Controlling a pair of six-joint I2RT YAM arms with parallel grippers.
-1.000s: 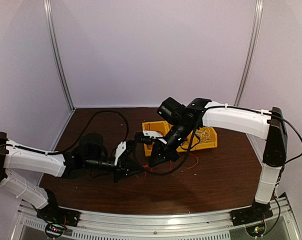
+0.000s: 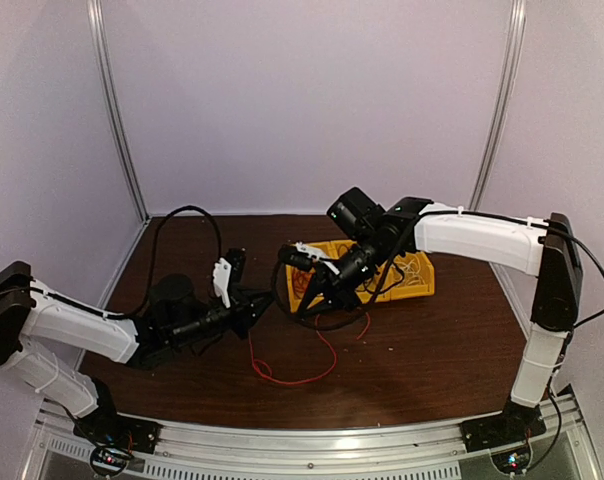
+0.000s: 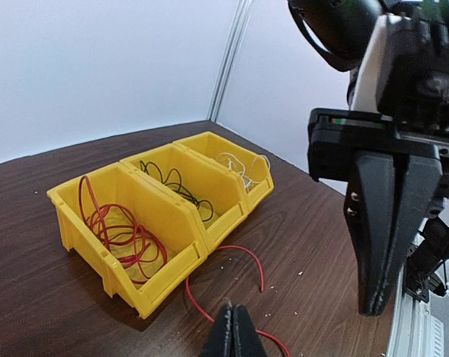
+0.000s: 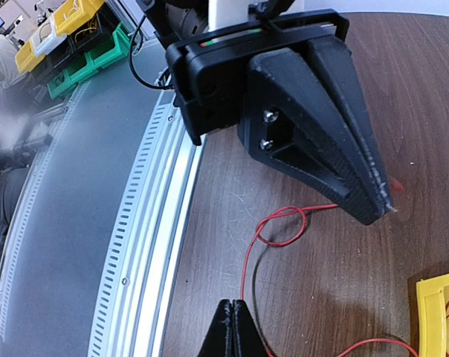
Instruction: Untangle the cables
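A red cable [image 2: 332, 362] lies on the dark table in front of the bins, one stretch of it curled into a small loop [image 4: 285, 227]. One end [image 3: 262, 287] rests beside the bins. The far stretch passes behind my left gripper's finger in the right wrist view, with a blurred red bit showing past its tip. My left gripper [image 2: 270, 300] is shut above the table; nothing shows between its fingertips. Facing it, my right gripper [image 2: 302, 314] is shut too. The cable runs behind its tips [image 4: 232, 306], and nothing can be made out between them.
Three joined yellow bins stand behind the grippers: one with red cable [image 3: 124, 238], one with black cable [image 3: 181, 190], one with white cable [image 3: 243, 172]. The right arm partly covers them from above. Open table [image 2: 432, 370] stretches in front and to the right.
The grippers were close together over the red cable; now the left one is farther to the left. The cable, earlier bunched near the right gripper, now spreads toward the table's front.
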